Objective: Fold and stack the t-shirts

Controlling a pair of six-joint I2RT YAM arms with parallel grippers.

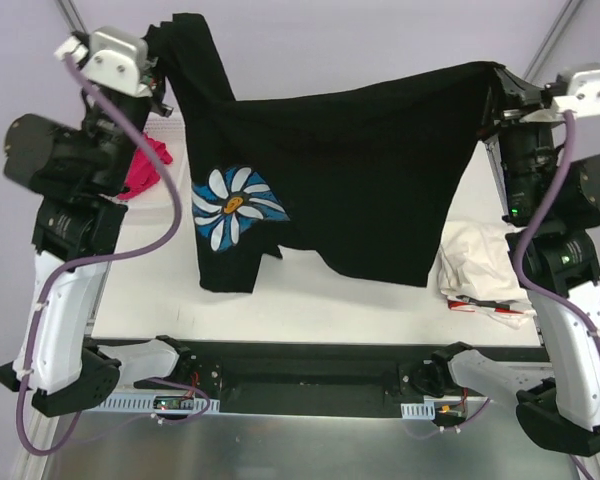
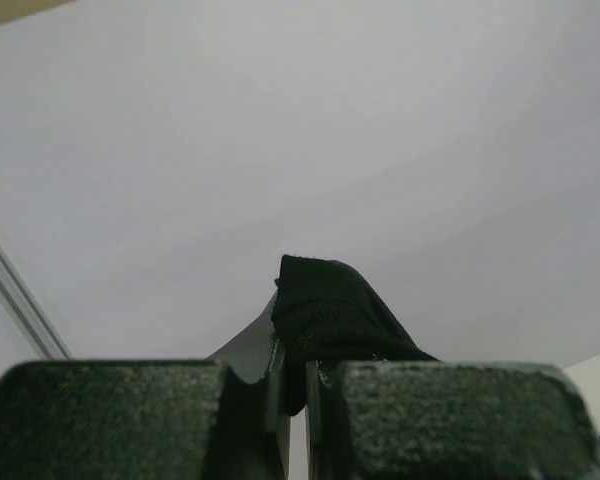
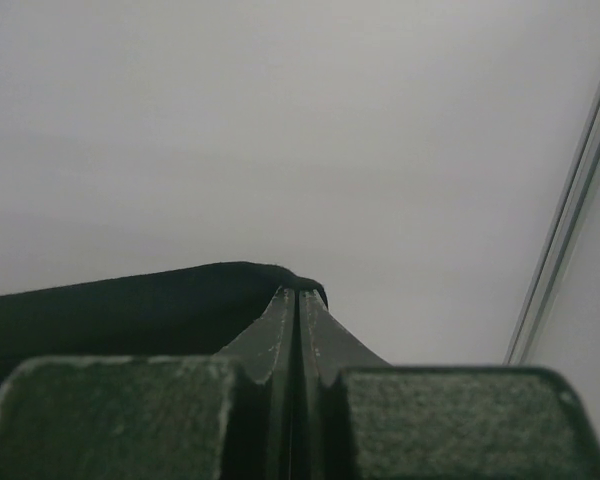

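Observation:
A black t-shirt (image 1: 340, 180) with a blue-and-white daisy print (image 1: 234, 206) hangs stretched between my two raised grippers, over the white table. My left gripper (image 1: 156, 78) is shut on one upper corner; in the left wrist view a bunched fold of the cloth (image 2: 335, 310) pokes up between its fingers. My right gripper (image 1: 494, 92) is shut on the other upper corner, and in the right wrist view the cloth (image 3: 130, 315) runs off leftward from its fingertips.
A white basket (image 1: 150, 210) with red cloth (image 1: 140, 172) sits at the left, partly behind my left arm. A folded pile of white shirts (image 1: 475, 270) lies at the right. The front strip of the table (image 1: 330, 315) is clear.

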